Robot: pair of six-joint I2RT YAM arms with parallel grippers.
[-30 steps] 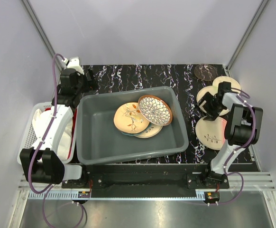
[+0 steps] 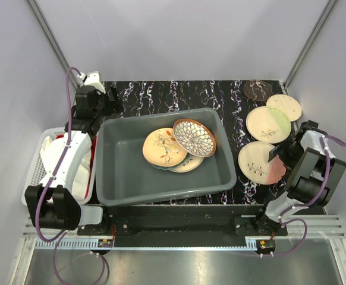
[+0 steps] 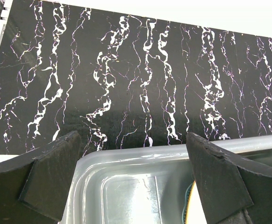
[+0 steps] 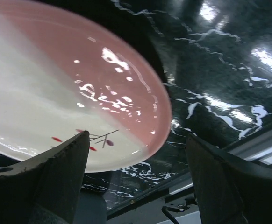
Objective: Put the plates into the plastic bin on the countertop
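Note:
The grey bin (image 2: 123,178) holds several plates, among them a patterned orange-rimmed plate (image 2: 194,138) and a cream plate (image 2: 161,148). My left gripper (image 2: 110,101) hangs open above the bin's back-left corner, nothing between its fingers. My right gripper (image 2: 278,153) is open over the upper right of a pink-and-cream plate (image 2: 255,166), whose pink rim fills much of the right wrist view (image 4: 108,93). Behind it on the counter lie a green-and-cream plate (image 2: 267,122), a cream plate (image 2: 286,104) and a dark plate (image 2: 257,89).
A white rack (image 2: 38,166) with white items stands left of the bin. Bare marble counter (image 2: 161,95) runs behind the bin and in a strip between the bin and the right-hand plates.
My right gripper has moved toward the front and right, from the green-and-cream plate to the pink-and-cream plate. The left arm and the bin have not moved.

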